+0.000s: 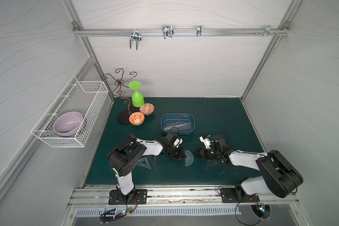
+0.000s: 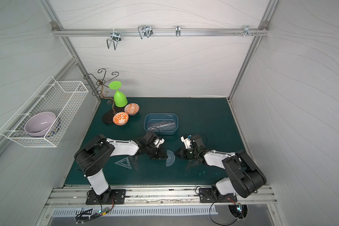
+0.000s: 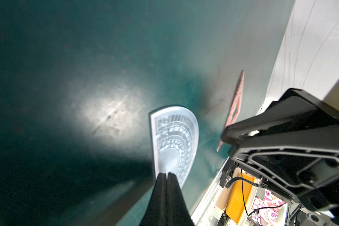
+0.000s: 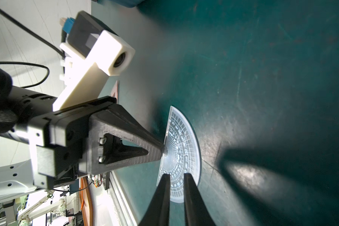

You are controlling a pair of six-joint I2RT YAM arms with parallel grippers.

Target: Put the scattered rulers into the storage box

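Note:
A clear semicircular protractor [image 1: 189, 158] [image 4: 179, 146] lies on the mat between my grippers. My left gripper is shut at the protractor's straight side, with no object clearly between its fingers. My right gripper is at the other side, its fingertips slightly apart with nothing visible held. A clear triangle [image 2: 124, 162] lies on the mat beside the left arm. Another triangle [image 1: 211, 163] lies partly under the right arm. The blue storage box [image 1: 177, 117] behind the grippers contains clear rulers [image 2: 161, 125].
Two patterned bowls [image 1: 136, 118], a green goblet [image 1: 137, 98] and a wire stand [image 1: 119, 84] occupy the back left. A white basket [image 1: 90, 94] with a lilac bowl hangs at the left wall. The mat's back right is clear.

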